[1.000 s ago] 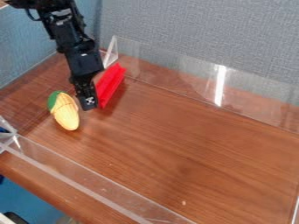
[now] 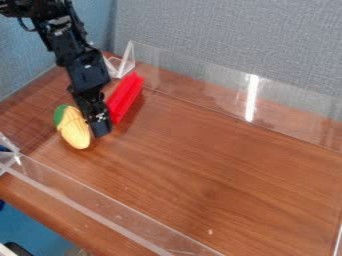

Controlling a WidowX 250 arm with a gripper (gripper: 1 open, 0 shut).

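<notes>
My black gripper (image 2: 99, 122) points down at the left of the wooden table, its tips low between a yellow corn toy (image 2: 75, 132) with a green husk and a red oblong object (image 2: 124, 96). The gripper stands open, though its fingers are partly hard to make out; the corn lies just to its left, the red object to its right and a little behind.
Clear plastic walls (image 2: 247, 94) edge the wooden table (image 2: 227, 180), whose middle and right are empty. A grey textured wall (image 2: 234, 40) stands behind, with blue surfaces at the left.
My gripper has shifted slightly down and toward the corn over the last second. The corn and red object look unmoved.
</notes>
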